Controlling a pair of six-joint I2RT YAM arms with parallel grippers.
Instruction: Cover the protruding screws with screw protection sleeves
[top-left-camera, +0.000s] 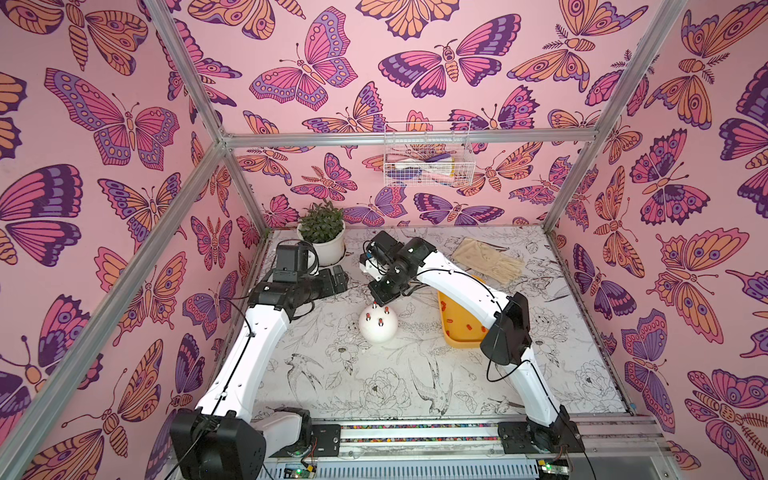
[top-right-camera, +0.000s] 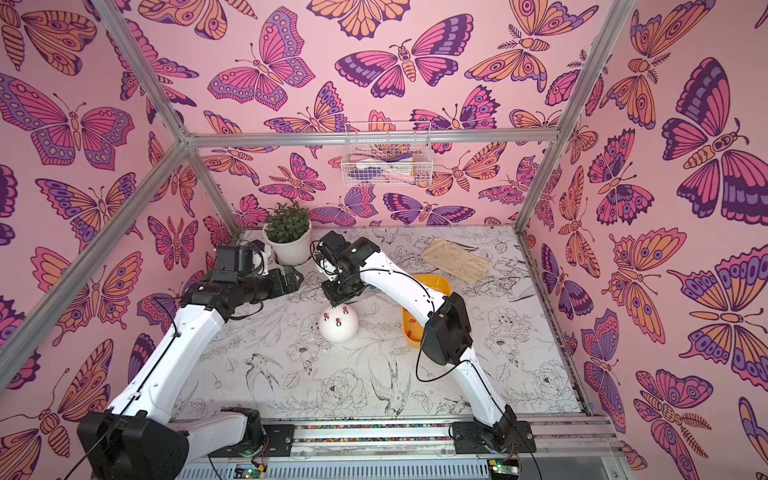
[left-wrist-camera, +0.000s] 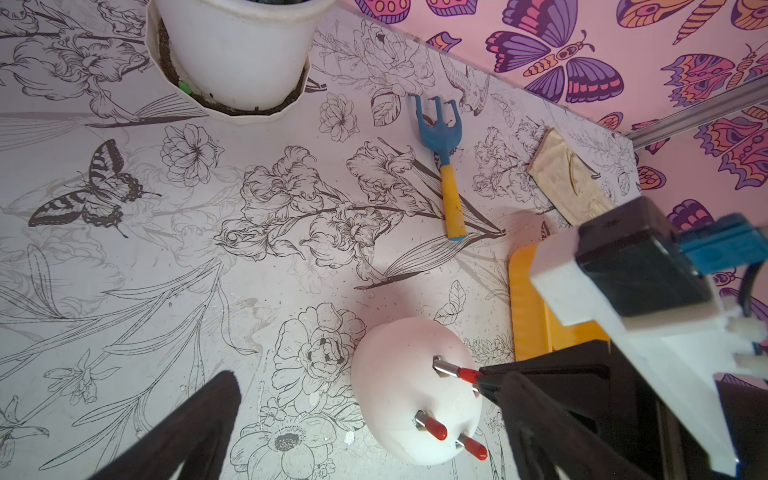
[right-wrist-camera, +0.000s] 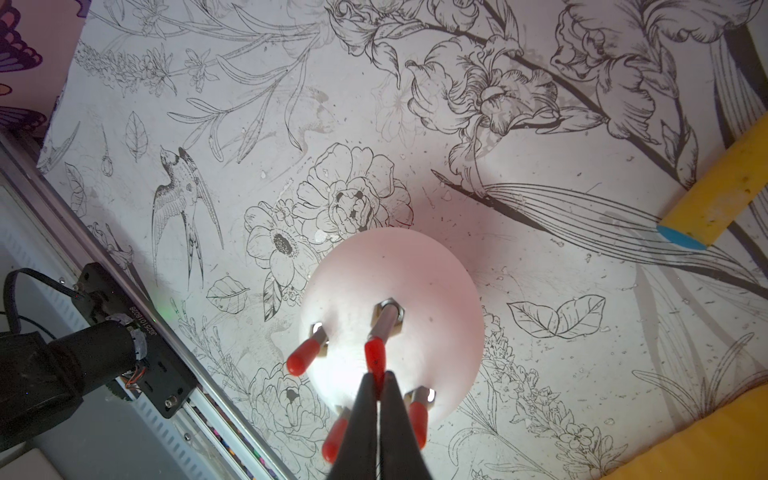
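A white dome (right-wrist-camera: 432, 296) stands on the table with several metal screws sticking out, each visible one capped by a red sleeve. One sleeve (right-wrist-camera: 375, 356), on the uppermost screw in the right wrist view, reaches the tips of my right gripper. That gripper is shut; whether its fingertips pinch the sleeve's end or only touch it, I cannot tell. Other sleeves (right-wrist-camera: 305, 357) sit on neighbouring screws, two of them partly behind the fingers. My left gripper (top-left-camera: 341, 280) stands open and empty, left of the dome and above the table.
An orange tray (top-left-camera: 464, 342) with loose red sleeves lies to the right, partly under the right arm. Behind are a potted plant (top-left-camera: 322, 228), a small blue and yellow fork (left-wrist-camera: 448, 176) and tan gloves (top-left-camera: 486, 261). The table's front left is clear.
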